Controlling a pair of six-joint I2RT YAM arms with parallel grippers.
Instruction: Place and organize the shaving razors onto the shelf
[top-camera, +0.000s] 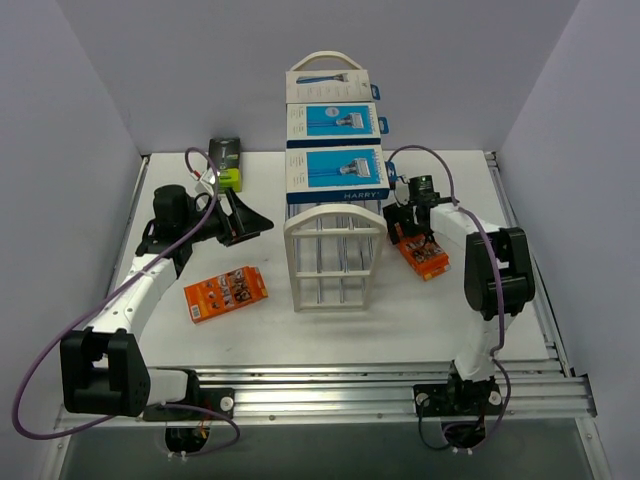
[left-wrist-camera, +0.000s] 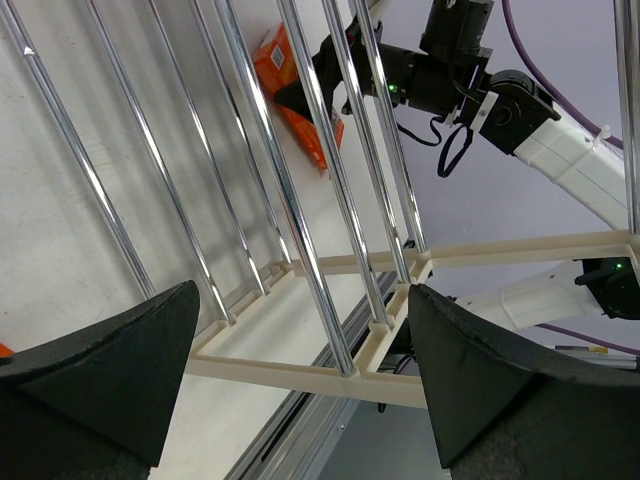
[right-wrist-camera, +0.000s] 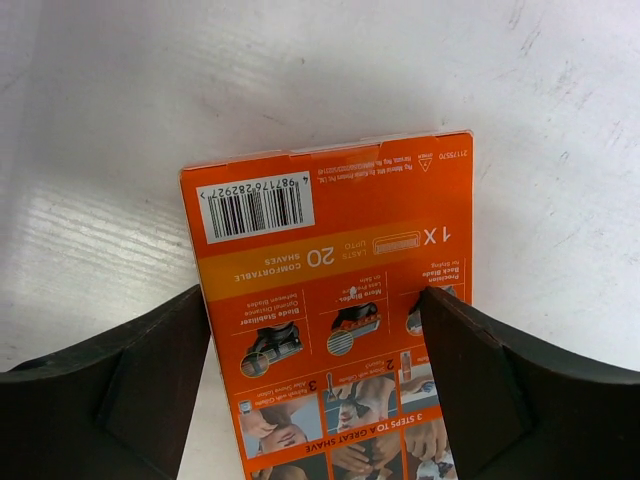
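An orange razor pack (top-camera: 425, 258) lies on the table right of the white shelf rack (top-camera: 335, 257). My right gripper is low over that pack, its fingers at the pack's two side edges in the right wrist view, part open around it. Another orange razor pack (top-camera: 222, 295) lies flat at the left front. My left gripper (top-camera: 243, 222) hangs open and empty beside the rack's left side. Blue and white razor boxes (top-camera: 337, 175) sit on the rack's upper level, with the rack's chrome rods (left-wrist-camera: 170, 190) below.
A dark green pack (top-camera: 225, 160) lies at the back left. The table's front strip and back right corner are bare. Purple cables run over both arms.
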